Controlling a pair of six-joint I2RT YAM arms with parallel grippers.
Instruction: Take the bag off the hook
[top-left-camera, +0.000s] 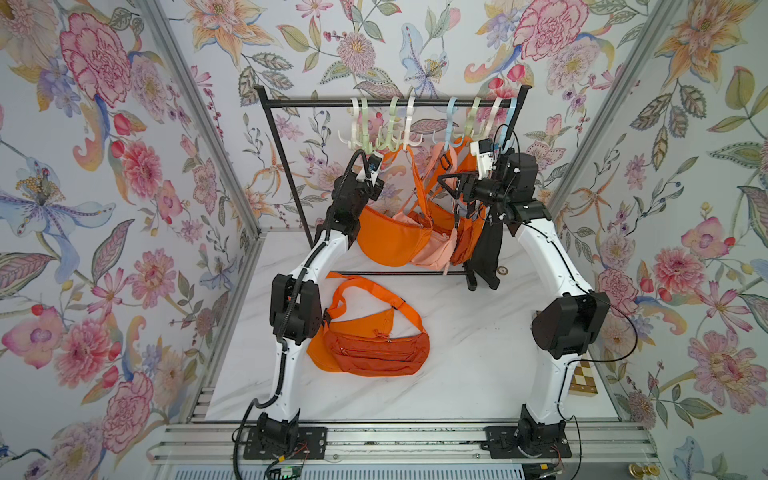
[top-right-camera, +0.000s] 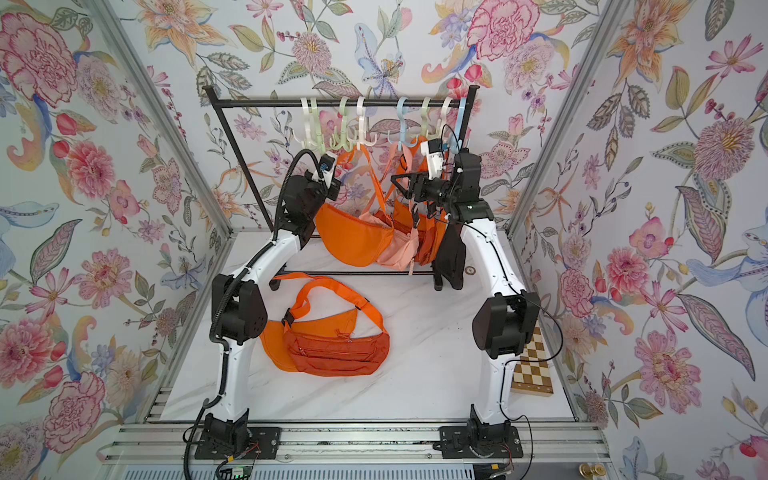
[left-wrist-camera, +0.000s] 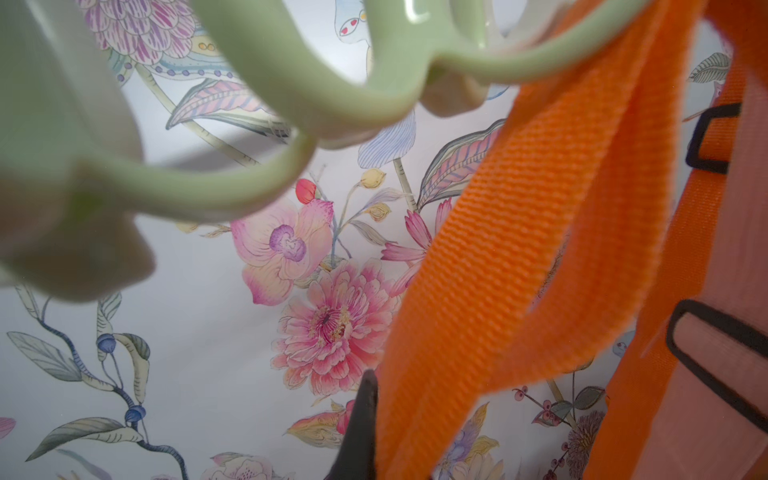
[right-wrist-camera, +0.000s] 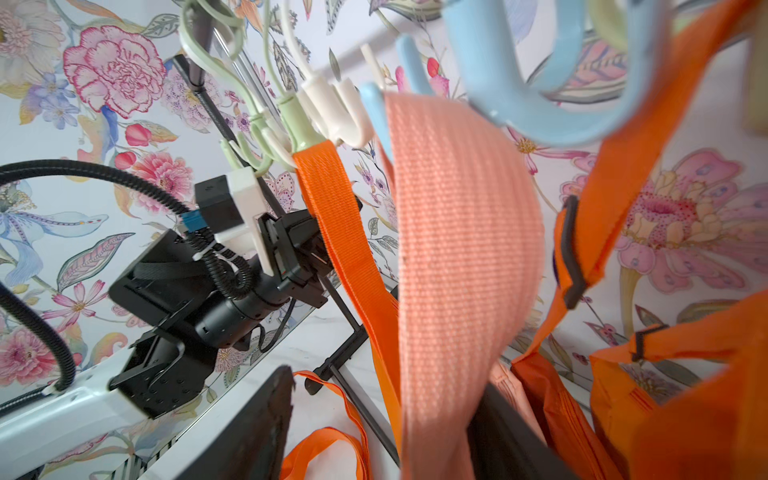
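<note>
Orange and pink bags (top-left-camera: 392, 240) hang by straps from pastel hooks (top-left-camera: 408, 120) on the black rail. My left gripper (top-left-camera: 369, 180) is at the left of the cluster. In the left wrist view an orange strap (left-wrist-camera: 504, 264) runs from a green hook (left-wrist-camera: 360, 108) past its dark fingertip; whether it grips the strap is unclear. My right gripper (top-left-camera: 454, 185) is at the right straps; in the right wrist view its fingers stand apart, a pink strap (right-wrist-camera: 456, 240) running down between or just beyond them.
Orange waist bags (top-left-camera: 376, 352) lie on the white table below. A black bag (top-left-camera: 488, 256) hangs at the right. A chessboard (top-right-camera: 532, 376) sits at the right edge. The front right of the table is clear except for the chessboard.
</note>
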